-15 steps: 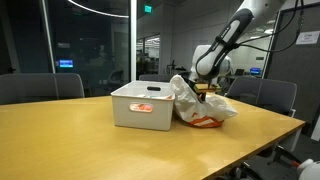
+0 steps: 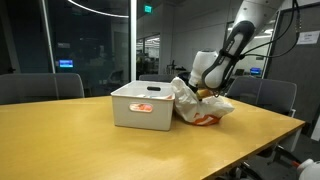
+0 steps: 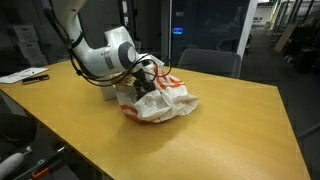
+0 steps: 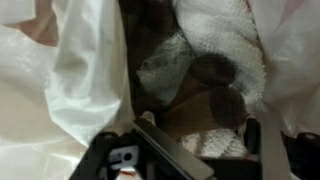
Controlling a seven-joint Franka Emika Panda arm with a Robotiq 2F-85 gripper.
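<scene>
A crumpled white plastic bag [image 3: 165,102] with red-orange print lies on the table beside the box. My gripper reaches down into its mouth, so both exterior views hide the fingertips. In the wrist view, the fingers stand part open, with one finger [image 4: 175,148] at the left and the other [image 4: 272,148] at the right. A soft brown item [image 4: 225,106] with darker patches lies just ahead of and partly between them; whether it is touched I cannot tell. White textured cloth [image 4: 228,35] lies against it, with thin translucent plastic [image 4: 165,72] to the left.
A white open box [image 2: 143,112] stands next to the bag, with some contents showing at its top. The wooden table [image 2: 60,135] is clear across a wide area. Chairs [image 2: 70,86] line its far side.
The arm has shifted slightly at the bag, and the bag's folds around the gripper have changed a little. The box has stayed in place.
</scene>
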